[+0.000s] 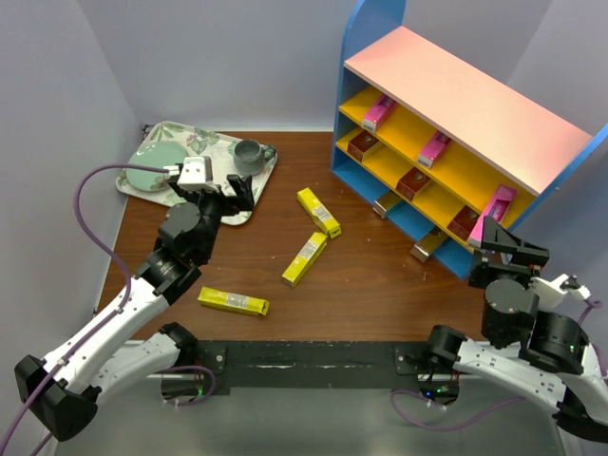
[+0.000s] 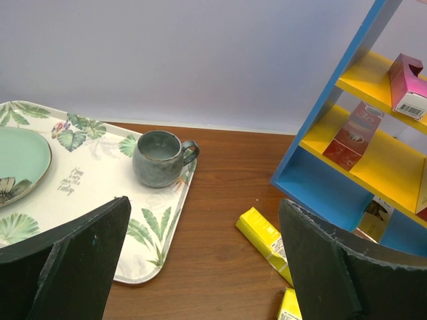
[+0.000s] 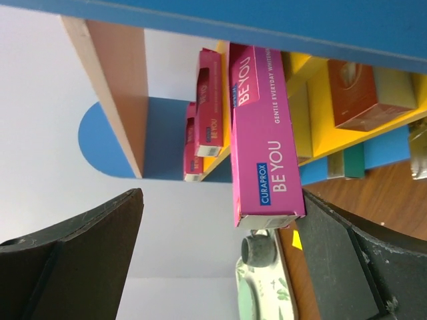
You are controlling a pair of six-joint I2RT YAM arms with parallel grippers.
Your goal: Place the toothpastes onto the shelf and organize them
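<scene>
On the shelf's top yellow tier lie three pink toothpaste boxes. The nearest pink box juts out past the tier's front edge. My right gripper is open around its end; one finger is against or very close to the box's side, the other stands well apart. Dark red boxes lie on the middle tier, and two gold-brown boxes stick out of the blue bottom tier. Several yellow boxes lie on the table. Above the tray side, my left gripper hangs open and empty.
A floral tray with a green plate and a grey-green mug occupies the back left. Bare wooden table lies between the yellow boxes and the shelf.
</scene>
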